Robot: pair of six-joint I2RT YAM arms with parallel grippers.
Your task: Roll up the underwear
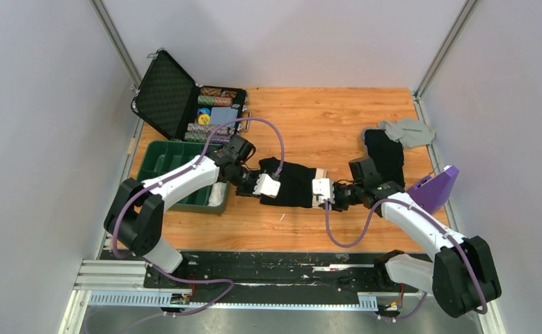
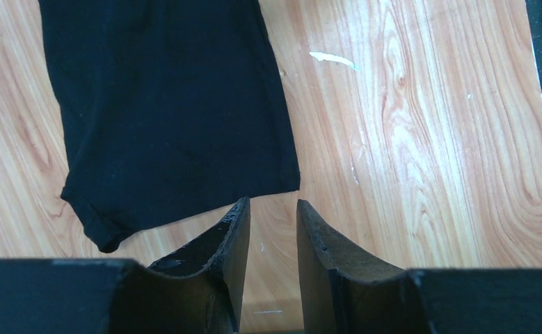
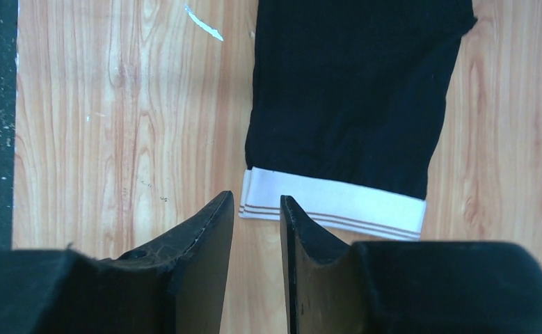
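Black underwear point(image 1: 289, 184) lies flat in the middle of the table, its pale waistband point(image 3: 334, 198) at the right end. In the left wrist view the other end point(image 2: 170, 125) has a small fold at one corner. My left gripper hangs over that left end, and my right gripper over the waistband end. Both stand part open, with nothing seen between their fingers.
A green divided bin point(image 1: 156, 160) and an open black case point(image 1: 167, 90) are at the left. Grey point(image 1: 410, 132) and black cloths point(image 1: 386, 153) and a purple object point(image 1: 431, 188) are at the right. Bare wood lies behind and in front of the underwear.
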